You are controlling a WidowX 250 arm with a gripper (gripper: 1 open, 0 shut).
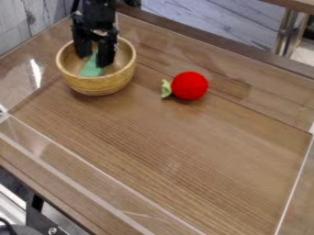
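Observation:
A wooden bowl (pixel 95 83) stands at the upper left of the table, with a green object (pixel 92 67) inside it. The dark gripper (pixel 94 44) is over the bowl, its lower parts reaching down around the top of the green object. Its fingers are dark and small, so their spread is hard to make out, and I cannot see whether they touch the green object. A red round object (pixel 189 85) with a small green piece at its left lies right of the bowl.
The wooden table (pixel 208 174) is clear across the front and right. A wall corner is at the back left, and a shelf edge (pixel 282 5) juts in at the top right.

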